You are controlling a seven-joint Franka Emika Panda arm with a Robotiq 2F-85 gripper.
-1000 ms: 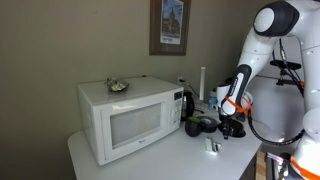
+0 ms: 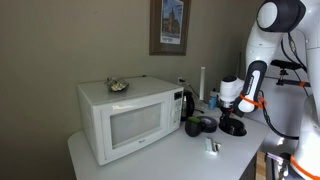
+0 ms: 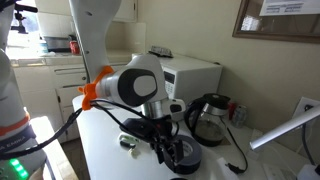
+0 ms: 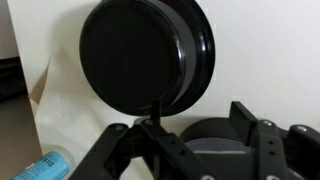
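Note:
My gripper is open, its fingers well apart in the wrist view. Between and below the fingers shows part of a roll of dark tape, mostly hidden by the gripper itself. Beyond the left fingertip lies a larger black round pan or pot. Exterior view 1 has the gripper at the right end of the counter, close to a dark roll of tape. In exterior view 2 the arm stands in front of a dark roll of tape.
A white microwave fills the counter's middle, a bowl on top. Dark pans and a glass kettle stand nearby. Small silvery items lie in front. A blue-labelled bottle is at the wrist view's lower left.
In exterior view 1 the gripper has shifted a little right and back, towards the dark cookware. The pots, the silvery items and the microwave look unmoved.

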